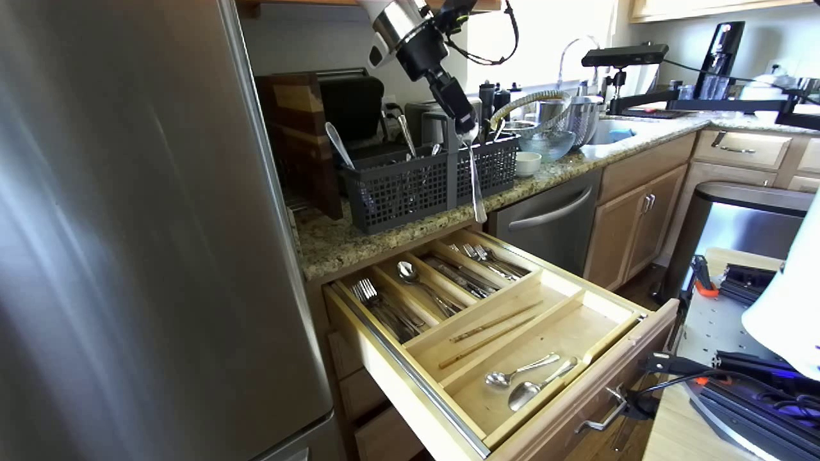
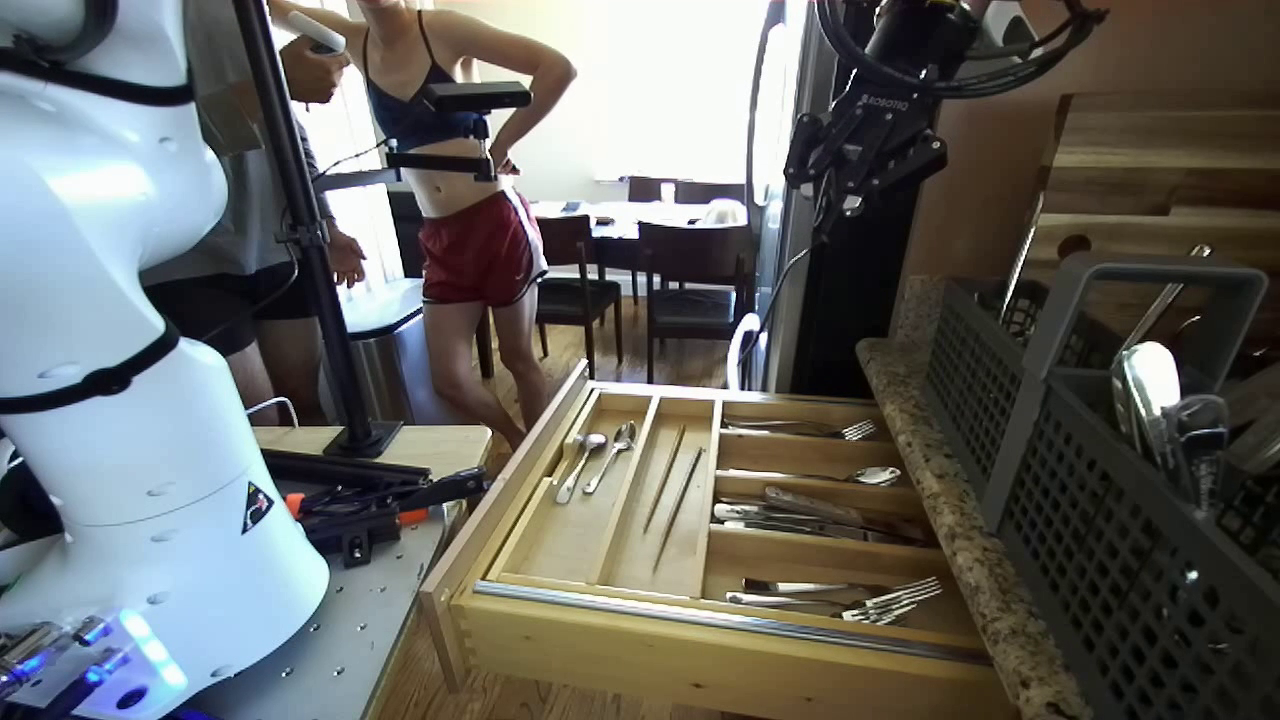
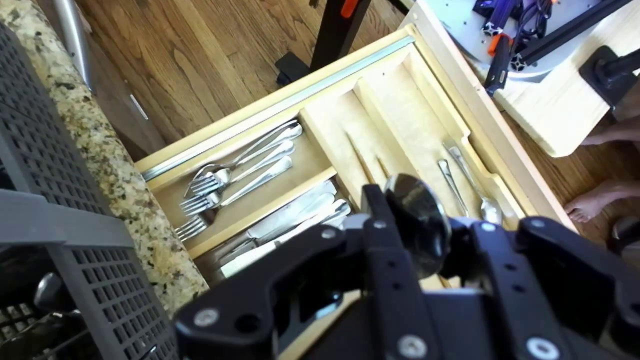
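Note:
In exterior view 1 my gripper (image 1: 466, 126) is above the open drawer's back edge, shut on a spoon (image 1: 475, 180) whose handle hangs downward. The spoon's bowl (image 3: 423, 225) shows between the fingers in the wrist view. Below, the wooden drawer (image 1: 584, 349) is divided into compartments. A spoon (image 1: 407, 270) lies in one back compartment, with forks (image 1: 369, 296) to its left and knives (image 1: 461, 278) to its right. More forks (image 1: 478, 253) fill the far right one. Two small spoons (image 1: 526, 393) rest in the front compartment, and two chopsticks (image 1: 492, 326) lie behind them.
A grey cutlery basket (image 1: 400, 188) with a raised handle stands on the granite counter (image 1: 327, 250), close behind the drawer. The fridge (image 1: 146, 230) borders the left side. A person (image 2: 474, 216) stands beyond the drawer front. Air above the drawer is clear except for my gripper and the spoon it holds.

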